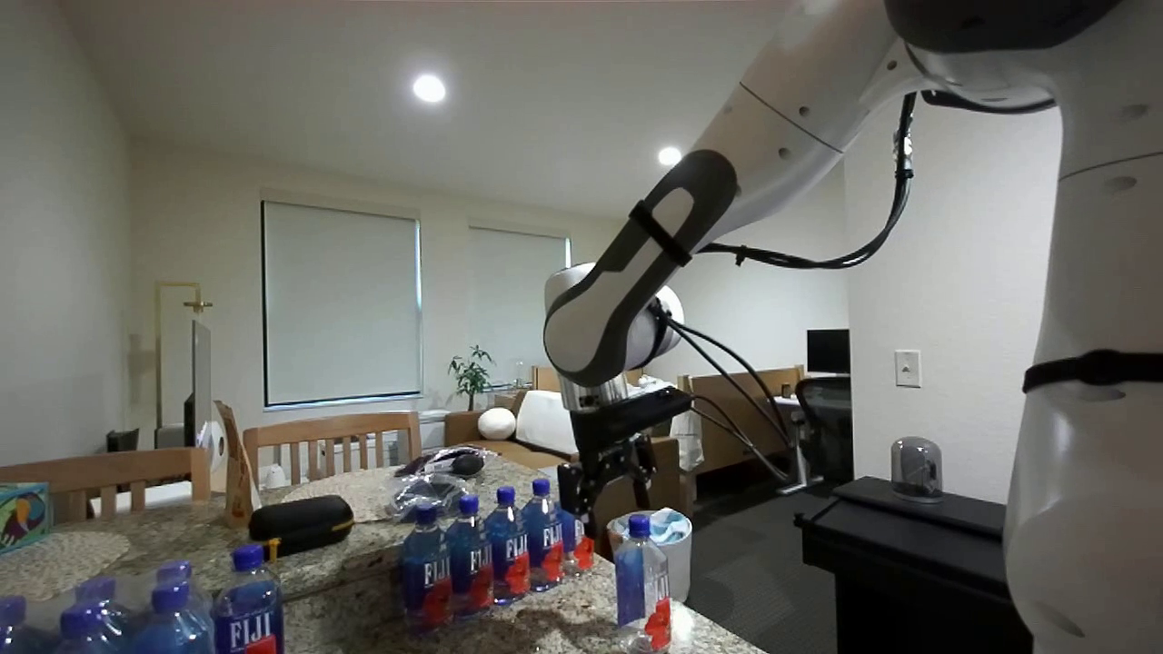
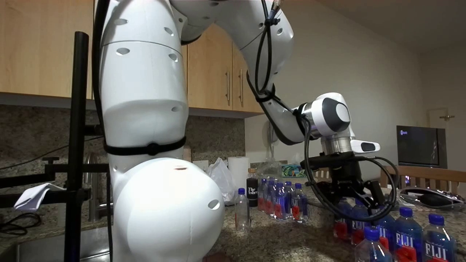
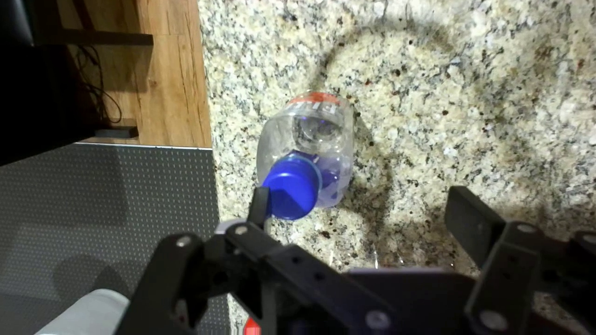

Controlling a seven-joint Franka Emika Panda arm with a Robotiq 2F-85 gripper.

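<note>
My gripper hangs open above the far right end of the row of blue-capped FIJI bottles on the granite counter. Part of it hides the row's end bottle. A lone clear bottle stands nearer the camera, by the counter edge. Looking down in the wrist view, a clear bottle stands ahead of the fingers, its blue cap beside the left fingertip. Whether they touch, I cannot tell. Only counter shows beside the right fingertip. In exterior view 2, the gripper is above the bottles.
More FIJI bottles cluster at the near left. A black case and a plastic-wrapped item lie behind the row. Beyond the counter edge stands a white bin. Open counter lies right of the bottle in the wrist view.
</note>
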